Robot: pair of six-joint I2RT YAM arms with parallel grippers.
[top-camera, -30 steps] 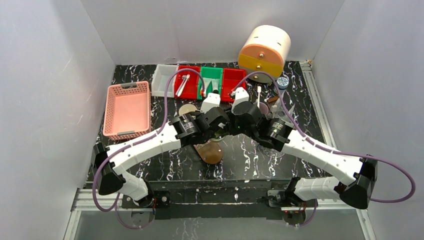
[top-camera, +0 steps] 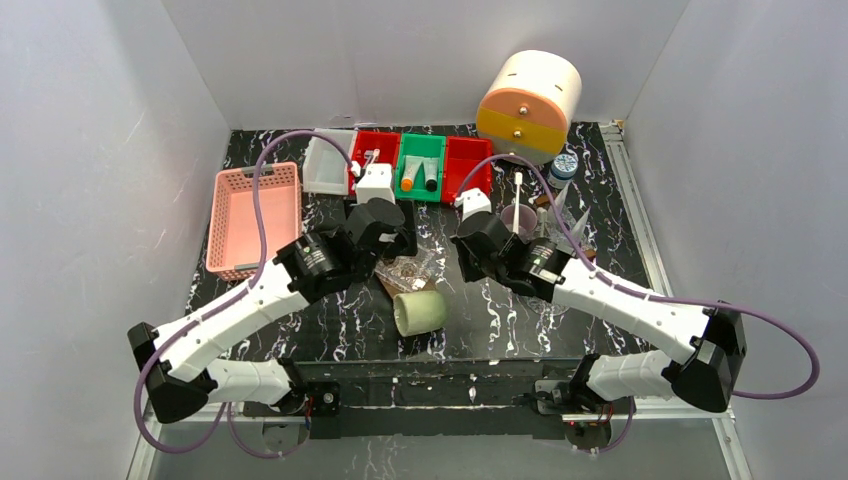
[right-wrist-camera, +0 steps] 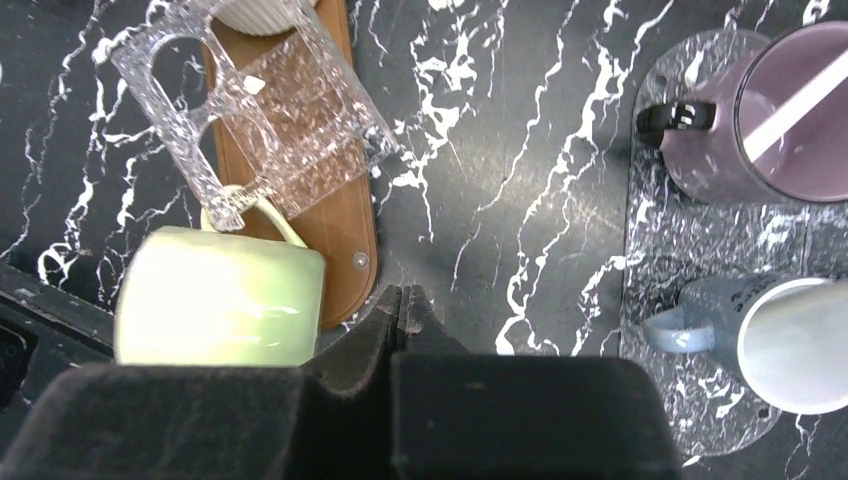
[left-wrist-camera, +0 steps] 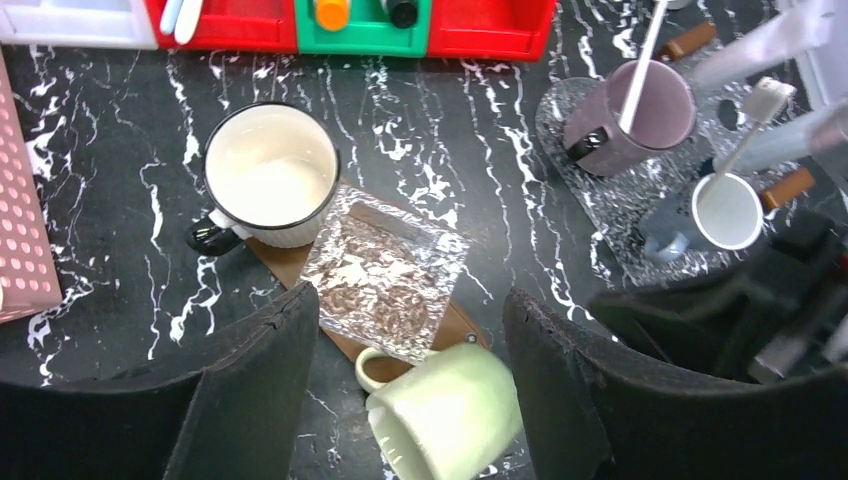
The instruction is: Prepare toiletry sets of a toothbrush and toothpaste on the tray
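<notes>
A green cup (top-camera: 420, 313) lies tipped on its side at the near end of the brown tray (right-wrist-camera: 345, 245). Its handle (right-wrist-camera: 270, 220) rests toward the clear plastic holder (left-wrist-camera: 385, 275) in the tray's middle. Upright at the far end is a white cup (left-wrist-camera: 272, 175) with a black handle. My left gripper hangs above this tray, open and empty. Shut, with nothing between its fingertips, my right gripper is to the right of the green cup. Toothbrushes (left-wrist-camera: 185, 20) lie in a red bin; orange- and black-capped toothpaste tubes (top-camera: 409, 177) are in the green bin.
To the right, another tray (right-wrist-camera: 650, 235) carries a purple mug (left-wrist-camera: 635, 115) and a grey-blue mug (left-wrist-camera: 710, 215), each with a toothbrush, beside clear tubes. A pink basket (top-camera: 254, 220) stands left; a drawer cabinet (top-camera: 530, 105) is at the back.
My left arm has swung left, away from the right gripper. My right gripper missed the green cup: its fingers closed without getting hold of it. The green cup, earlier upright between the grippers, now lies on its side at the tray's near end. The right arm barely moved.
</notes>
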